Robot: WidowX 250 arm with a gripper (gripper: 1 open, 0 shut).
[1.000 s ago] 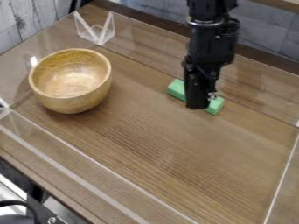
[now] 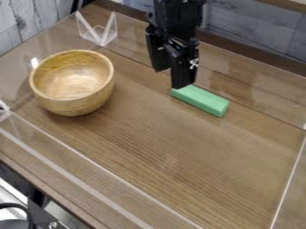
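My black gripper (image 2: 169, 64) hangs over the upper middle of the table, open, above and left of a green block (image 2: 199, 101). The block lies flat on the wooden table (image 2: 180, 170), its left end just below the gripper. A wooden bowl (image 2: 72, 79) sits at the left.
A clear plastic stand (image 2: 93, 27) stands at the back left, behind the bowl. The front and right of the table are clear. Dark cables lie at the bottom left corner, off the wooden surface.
My gripper has moved left and up in the view, away from over the green block, which now shows fully. The bowl has not moved.
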